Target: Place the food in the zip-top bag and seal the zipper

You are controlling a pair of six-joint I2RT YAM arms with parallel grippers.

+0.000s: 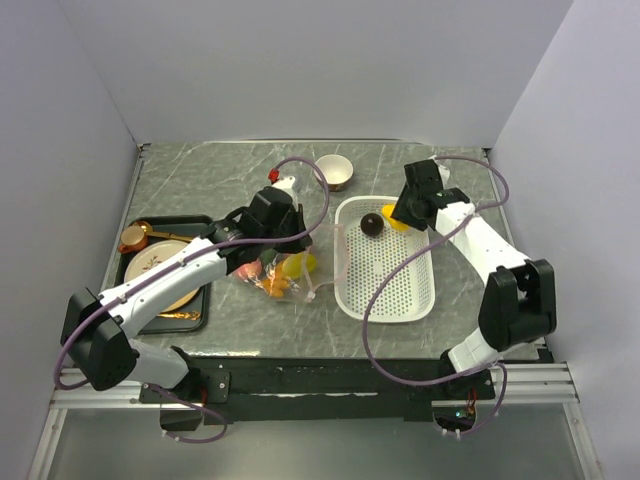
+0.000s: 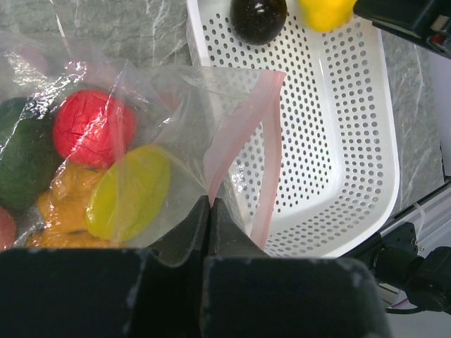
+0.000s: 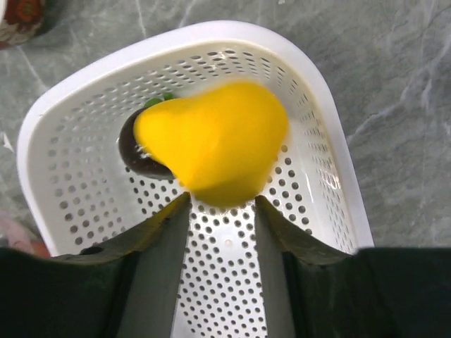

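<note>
The clear zip bag point(image 2: 120, 176) holds a red ball, green and orange foods and a yellow lemon-like piece; my left gripper is shut at its pink zipper edge. My right gripper is over the white perforated basket point(image 3: 338, 169), its fingers around the lower end of a blurred yellow pepper-like food point(image 3: 211, 141); whether it grips it is unclear. A dark eggplant-like food point(image 2: 258, 17) lies in the basket beside it.
A black tray point(image 1: 192, 318) with a plate and utensils sits at the left. A white bowl point(image 1: 334, 165) stands at the back. Grey counter shows around them.
</note>
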